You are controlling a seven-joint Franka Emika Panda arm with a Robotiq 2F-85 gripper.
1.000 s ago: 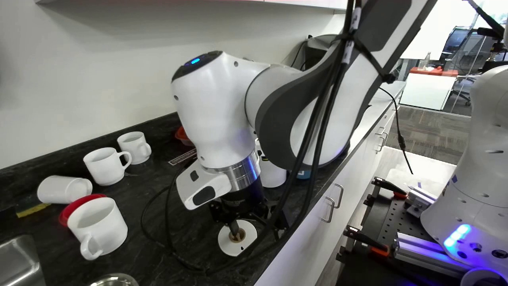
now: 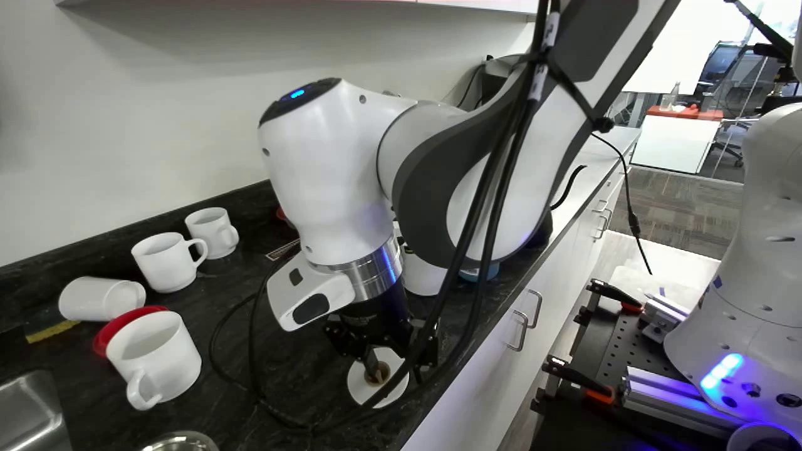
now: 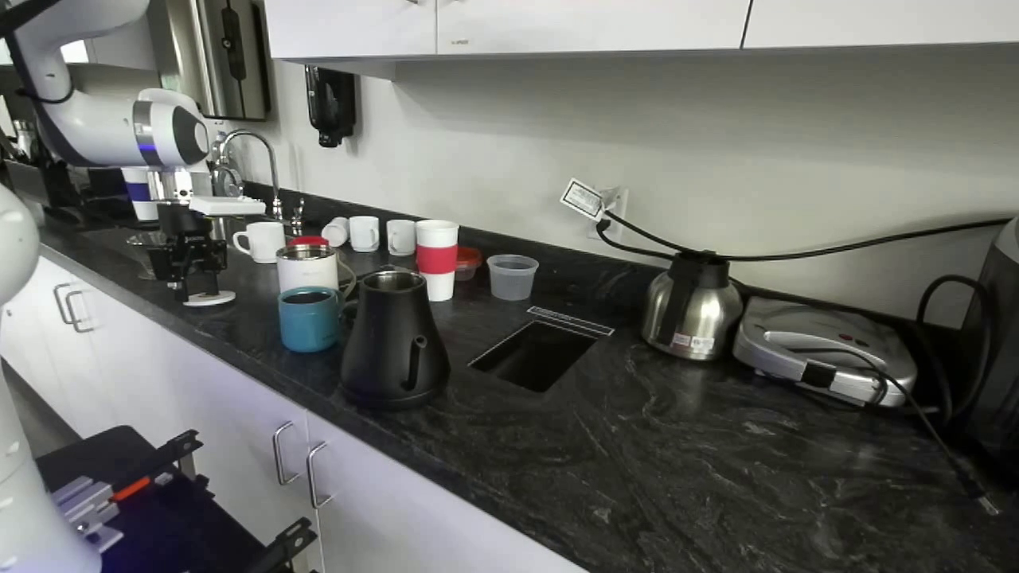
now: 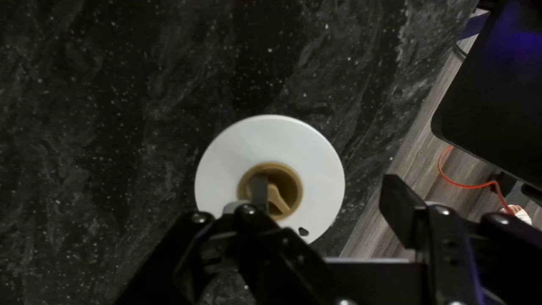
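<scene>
A flat white disc (image 4: 223,152) with a tan round recess at its middle lies on the dark counter; a tan bar shows inside the recess. My gripper stands open, its fingers well apart. In the wrist view, one dark finger (image 4: 260,192) overlaps the recess, seemingly dipping into it. The opposite finger (image 4: 399,195) stands to the right, beyond the disc's rim. Exterior view 1 also has that disc (image 2: 359,384) under my gripper, partly behind a cable. From the side, the disc (image 3: 209,300) appears low beneath the fingers. Whether finger and disc touch, I cannot tell.
White mugs (image 2: 166,263) stand or lie by the wall, with a red lid (image 2: 113,331) among them. A sink (image 2: 34,413) is at the lower left. A teal mug (image 3: 307,320) and black kettle (image 3: 393,344) occupy the counter beyond. The counter's front edge runs close by.
My arm has shifted a little left in exterior view 1. The white disc sits slightly further right and nearer the camera than before.
</scene>
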